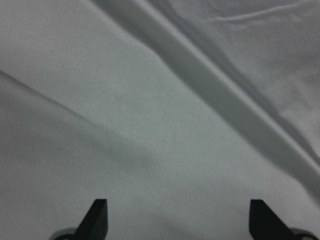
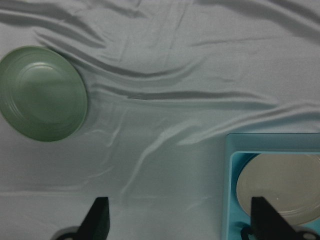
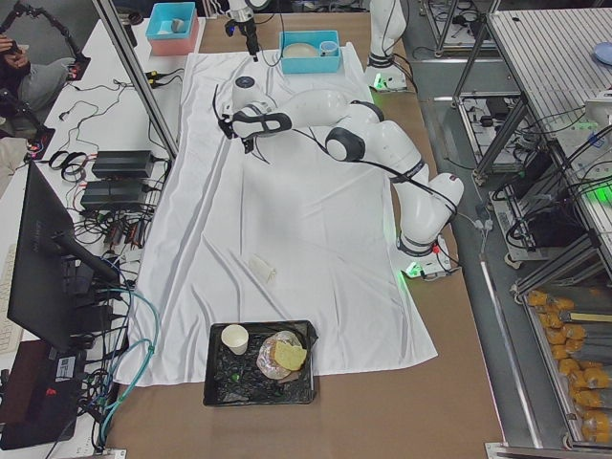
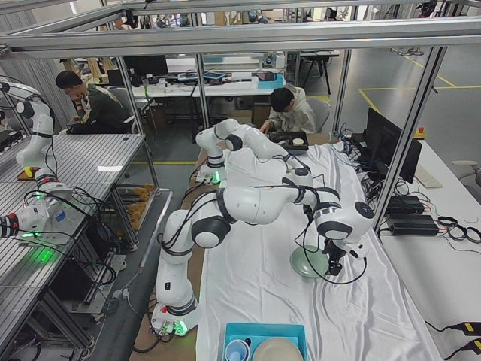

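Observation:
A green plate (image 2: 42, 92) lies on the white cloth, also visible in the camera right view (image 4: 304, 263). At its right in the right wrist view is a blue bin (image 2: 229, 185) holding a cream plate (image 2: 277, 185); a cup (image 4: 237, 350) is also in it. My left gripper is open over bare, creased cloth. My right gripper is open above the cloth between plate and bin, nothing between its fingers.
A black tray (image 3: 220, 382) at the other end of the table holds a white cup (image 3: 234, 338) and bread-like food (image 3: 289, 355). A small pale item (image 3: 263, 268) lies on the cloth. The table's middle is mostly clear.

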